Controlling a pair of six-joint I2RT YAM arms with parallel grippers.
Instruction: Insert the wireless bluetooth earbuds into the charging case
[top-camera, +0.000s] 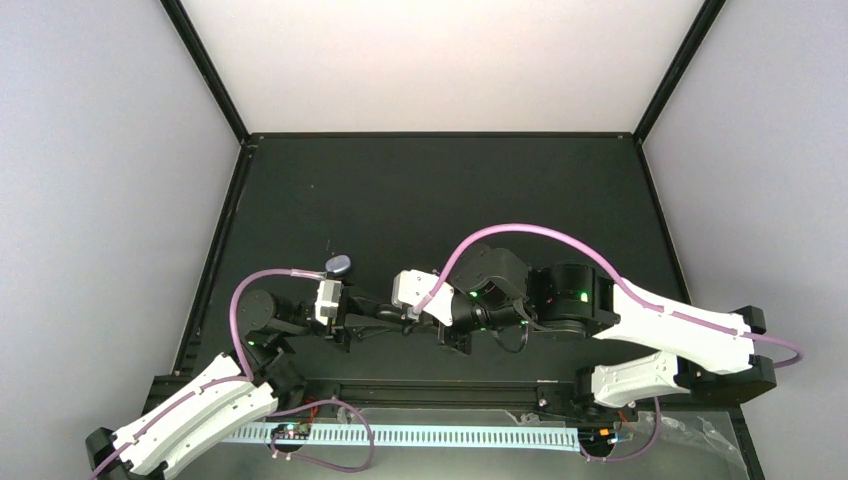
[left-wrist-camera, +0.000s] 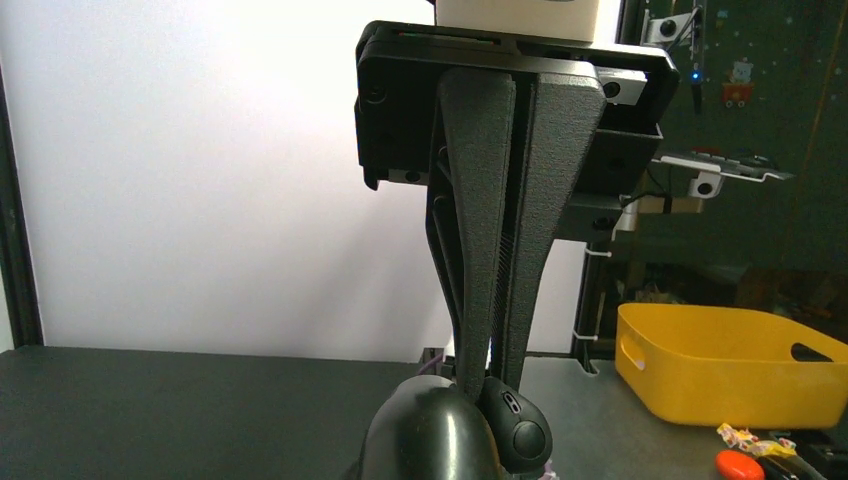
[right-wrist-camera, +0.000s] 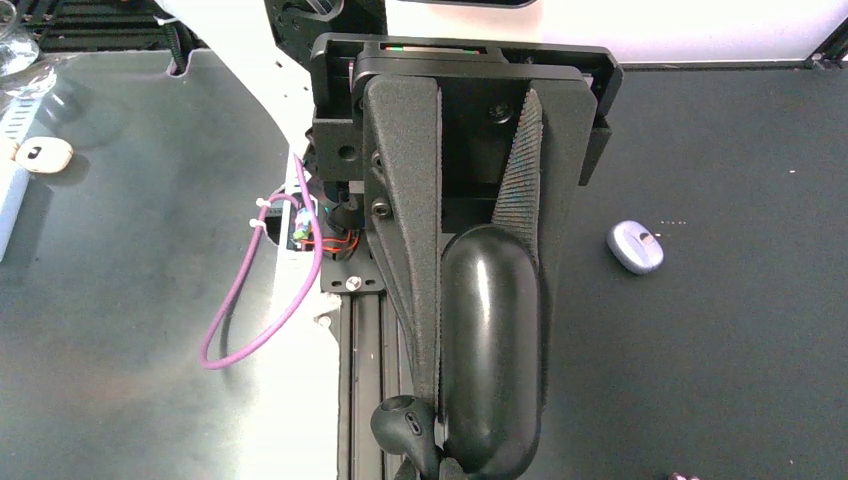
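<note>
The shiny black oval charging case (right-wrist-camera: 490, 350) lies between the spread fingers of my right gripper, which is shut on it. A black earbud (right-wrist-camera: 404, 425) sits at the case's side, near the tip of one right finger. In the left wrist view the same earbud (left-wrist-camera: 522, 428) is at the tips of my left gripper, whose fingers are nearly together and shut on it. The case's dark dome (left-wrist-camera: 428, 430) is right beside it. How the earbud's stem meets the case is hidden. In the top view the arms cover both.
A lavender rounded object (right-wrist-camera: 635, 247) rests on the black table, behind the left gripper in the top view. A yellow basket (left-wrist-camera: 730, 370) and a red item (left-wrist-camera: 739, 465) appear in the left wrist view. The far half of the table (top-camera: 440, 190) is clear.
</note>
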